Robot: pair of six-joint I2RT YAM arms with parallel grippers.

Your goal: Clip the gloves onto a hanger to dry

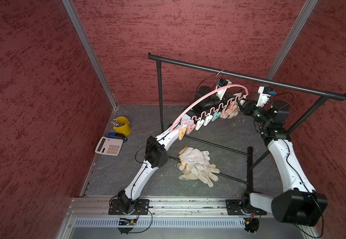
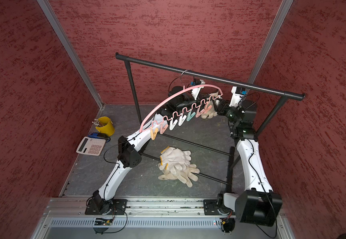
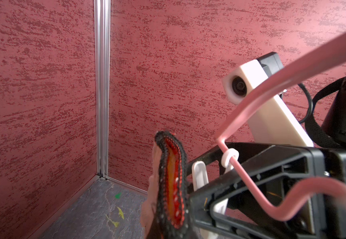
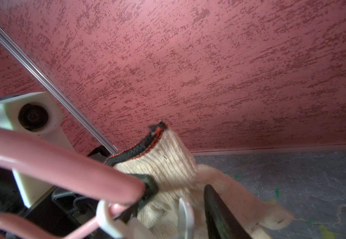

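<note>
A pink hanger [image 1: 208,95] hangs from the black rail with several coloured clips along its lower bar. In the right wrist view, a cream glove [image 4: 176,163] hangs in the air, its dark, red-edged cuff uppermost. My left gripper is shut on this glove just below the cuff; its fingers are partly hidden. At the hanger's right end, my right gripper [image 1: 240,104] is open, its fingers [image 4: 220,217] either side of a white clip [image 4: 185,219]. The glove is close behind that clip; I cannot tell whether they touch. More gloves [image 1: 194,163] lie piled on the table.
The black rail [image 1: 244,75] and its stand legs [image 1: 159,91] frame the work area. A yellow cup [image 1: 122,126] and a calculator [image 1: 109,146] stand at the left. Both arms crowd close together at the hanger's right end. The table's middle has a pile of gloves on it.
</note>
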